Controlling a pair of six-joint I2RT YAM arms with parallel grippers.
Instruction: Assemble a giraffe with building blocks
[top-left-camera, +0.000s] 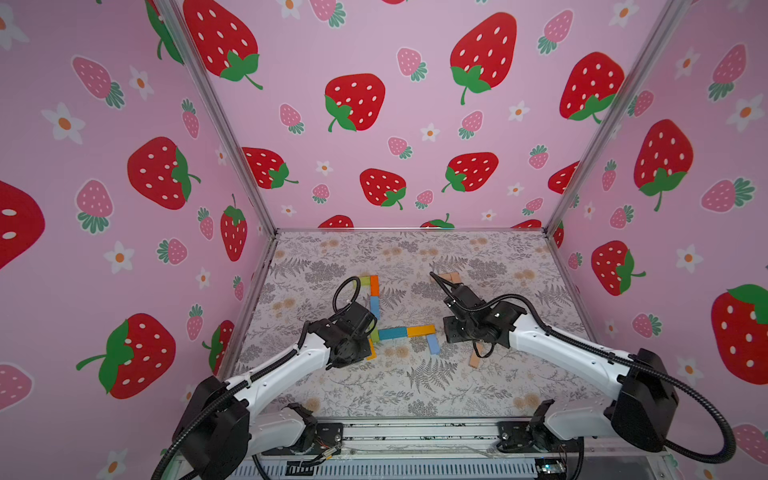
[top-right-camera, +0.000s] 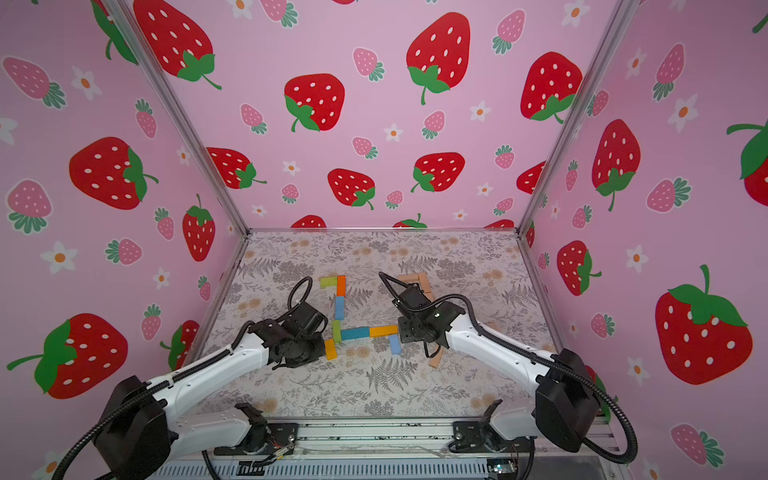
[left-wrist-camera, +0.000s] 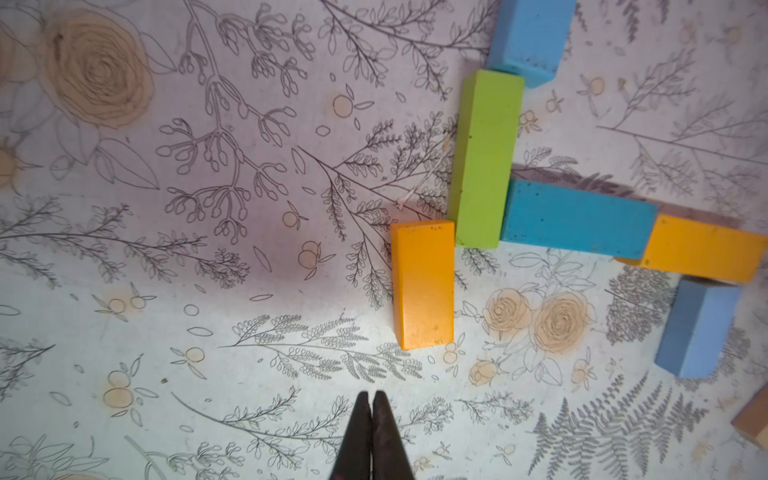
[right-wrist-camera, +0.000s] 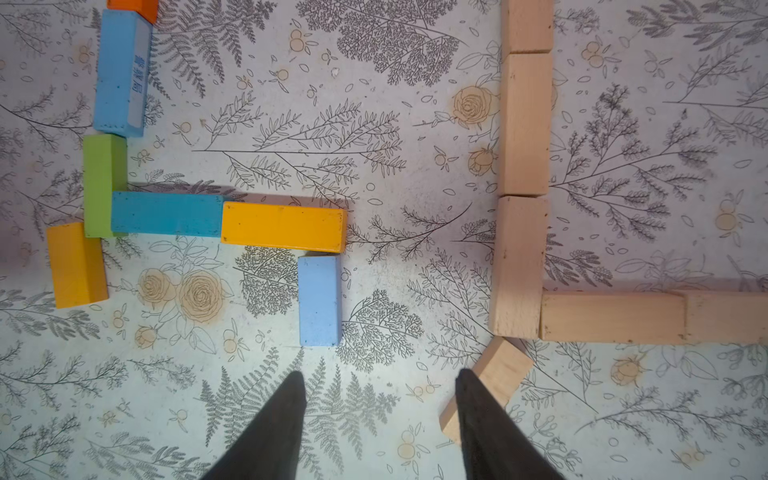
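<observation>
A coloured block figure lies flat: light-green block (top-right-camera: 328, 281), orange-red block (top-right-camera: 341, 285), blue block (right-wrist-camera: 120, 72), green block (left-wrist-camera: 484, 156), teal block (left-wrist-camera: 580, 212), yellow block (right-wrist-camera: 284, 226), orange block (left-wrist-camera: 422, 284) below the green one, and pale-blue block (right-wrist-camera: 318, 300) below the yellow one. My left gripper is shut, nothing between its fingers, over bare mat just below the orange block. My right gripper stands open and empty above the mat, below the pale-blue block and left of a loose wooden block (right-wrist-camera: 496, 376).
Wooden blocks (right-wrist-camera: 524, 128) form an L to the right of the coloured figure. The floral mat (top-left-camera: 304, 256) is clear at the back and along the sides, bounded by strawberry-print walls.
</observation>
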